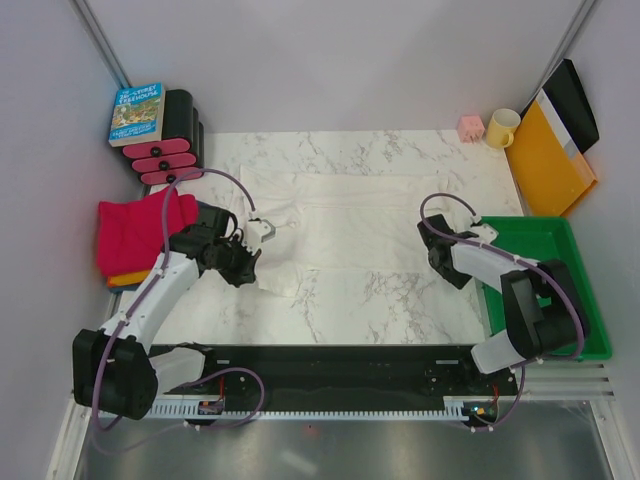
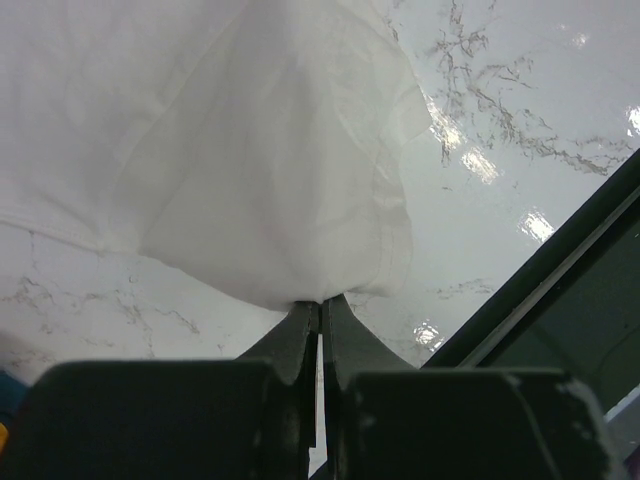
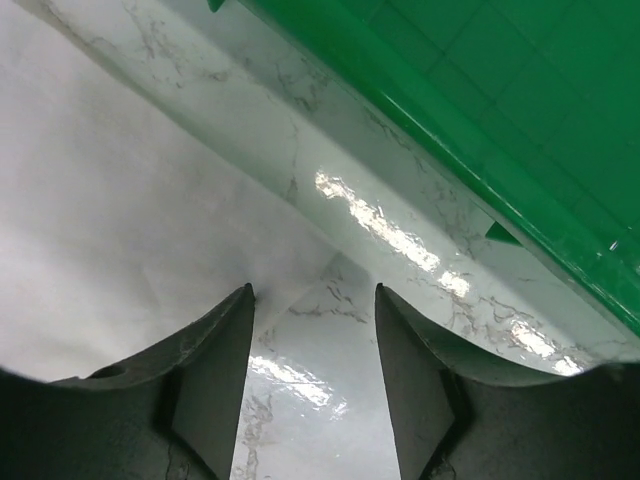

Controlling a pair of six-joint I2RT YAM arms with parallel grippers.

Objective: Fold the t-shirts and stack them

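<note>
A white t-shirt (image 1: 350,225) lies spread over the marble table. At its near left part, my left gripper (image 1: 243,281) is shut on the shirt's edge (image 2: 290,275); the cloth runs up to the closed fingertips in the left wrist view. My right gripper is open above the shirt's right end, whose corner (image 3: 300,245) lies under and just beyond the left finger. Nothing is held between the right fingers. At the left wall sits a pile of folded cloth, red (image 1: 140,235) on top, with yellow (image 1: 130,279) beneath.
A green bin (image 1: 570,235) stands at the right, close to the right gripper. Black drawers (image 1: 178,115) with a book (image 1: 137,113) fill the back left. A yellow mug (image 1: 502,128) and pink block (image 1: 470,128) stand back right. Bare marble lies in front of the shirt.
</note>
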